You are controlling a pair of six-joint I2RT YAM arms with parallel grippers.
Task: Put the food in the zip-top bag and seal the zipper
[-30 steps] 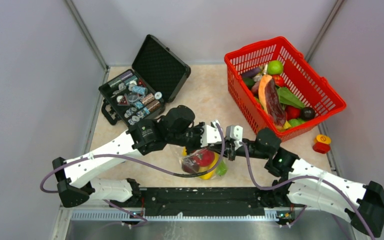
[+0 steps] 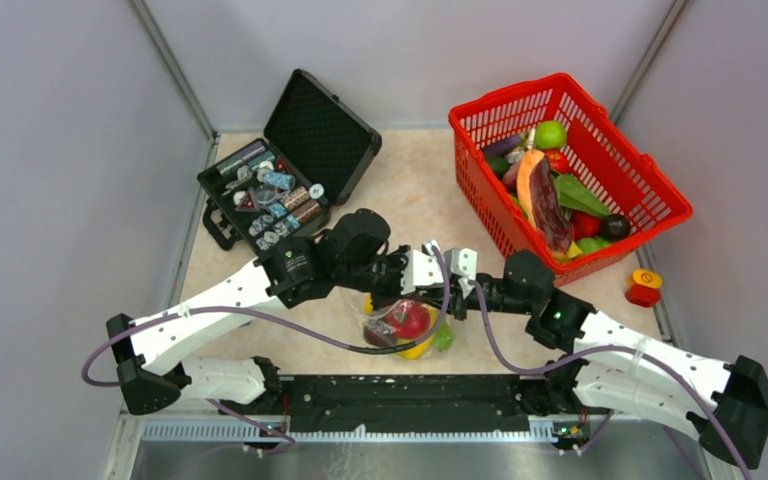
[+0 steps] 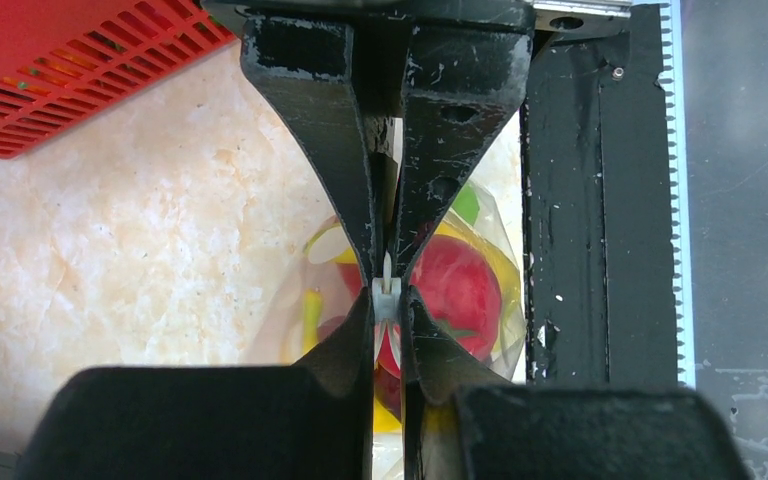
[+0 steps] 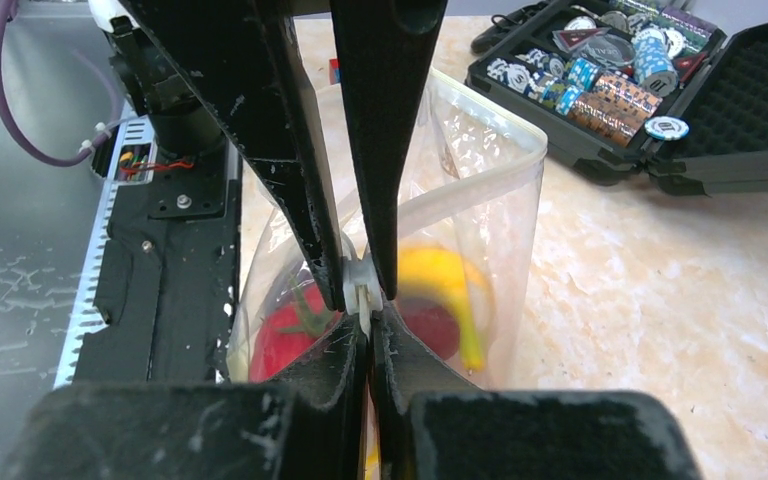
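Note:
The clear zip bag (image 4: 505, 220) stands on the table, holding a red tomato (image 2: 408, 318), a dark item and yellow and green food. Both grippers meet closely over its top. In the left wrist view my left gripper is shut on a small white piece, apparently the zipper slider, with the other gripper's black fingers touching just beyond. My right gripper is also shut at that same white piece in the right wrist view; whether it holds any of it is unclear. The bag's top edge runs beside the fingers.
A red basket (image 2: 470, 130) of produce stands at back right, an open chip case (image 2: 320, 130) at back left. A red-and-yellow toy (image 2: 643, 290) lies at the right edge. Bare table lies between them.
The right arm has shifted very slightly toward the left arm over the bag. The left arm is nearly unchanged.

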